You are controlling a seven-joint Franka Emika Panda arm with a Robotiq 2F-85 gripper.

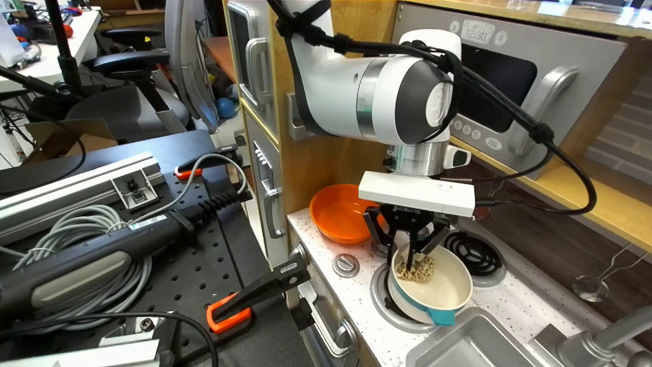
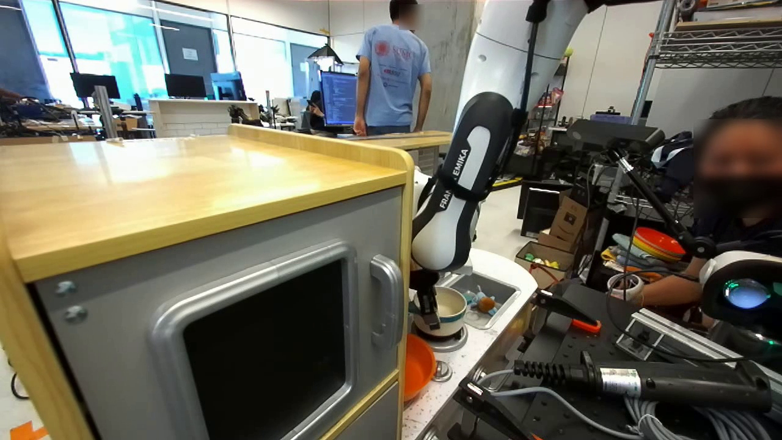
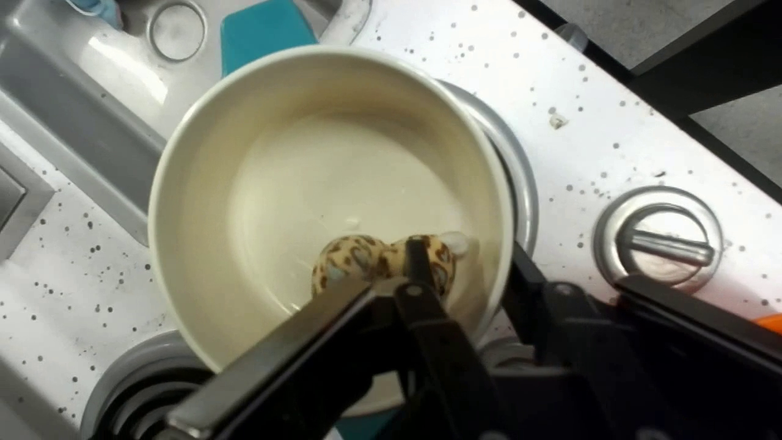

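Observation:
A cream pot with teal handles sits on the front burner, and a leopard-spotted toy lies inside it near the wall. My gripper is lowered at the rim, its fingers part open. In the wrist view, one of its fingers reaches into the pot over the spotted toy. The other finger is outside the pot, so the wall stands between them. Whether the inner finger touches the toy, I cannot tell.
An orange bowl stands behind the pot, close to the cabinet. Stove knobs line the counter edge. The sink adjoins the pot's handle side; a blue and orange toy lies in it. A black coil burner is bare.

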